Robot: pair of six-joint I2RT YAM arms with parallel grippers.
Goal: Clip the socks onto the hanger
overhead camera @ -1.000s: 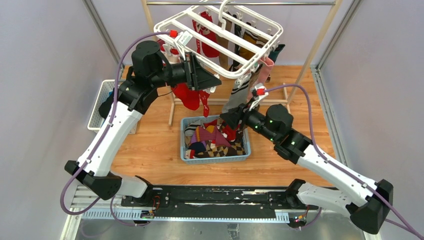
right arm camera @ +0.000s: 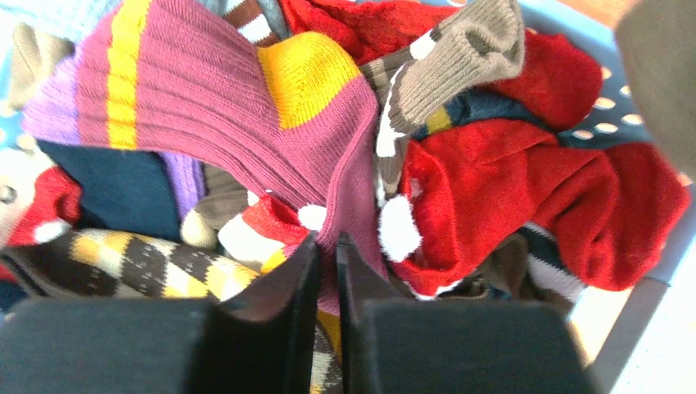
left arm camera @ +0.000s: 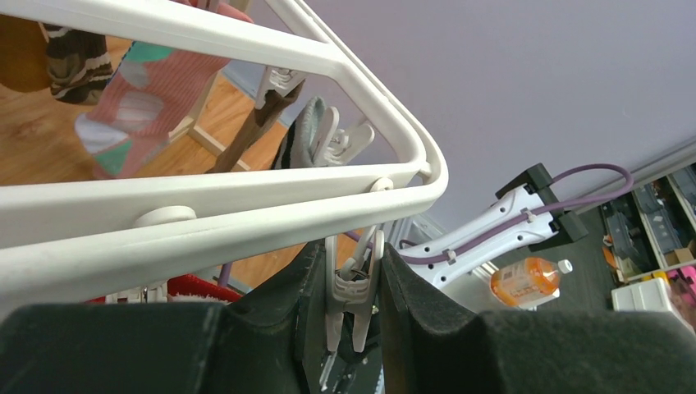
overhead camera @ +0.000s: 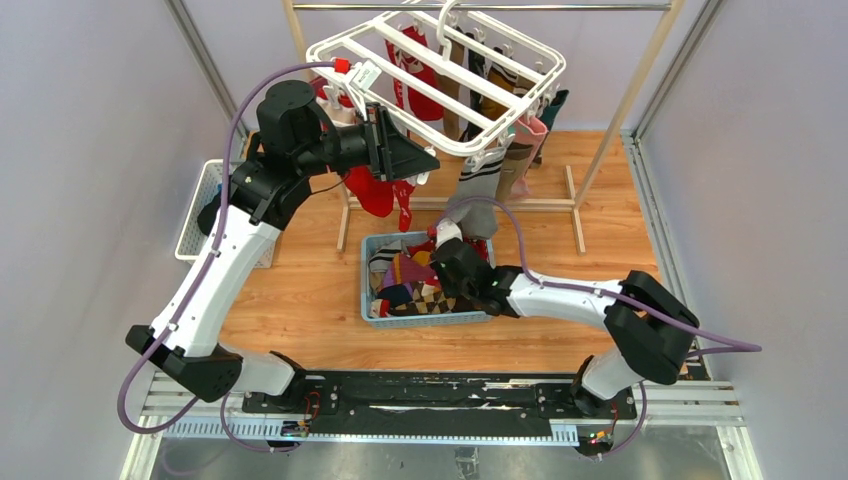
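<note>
The white clip hanger (overhead camera: 480,130) hangs from the rail, with socks clipped along it. My left gripper is shut on a white clip (left arm camera: 368,279) below the hanger's front corner. My right gripper is down in the blue basket (overhead camera: 420,320), its fingertips at the folded edge of a maroon sock with yellow stripes (right arm camera: 197,107); they are only slightly apart. Red, checkered and grey socks lie around it.
A white basket (overhead camera: 195,230) with dark items stands at the left. A wooden rack frame (overhead camera: 625,95) surrounds the hanger. The wooden floor right of the blue basket is clear.
My right arm has swung left and down, from beside the hanging socks into the blue basket. The left arm has stayed at the hanger.
</note>
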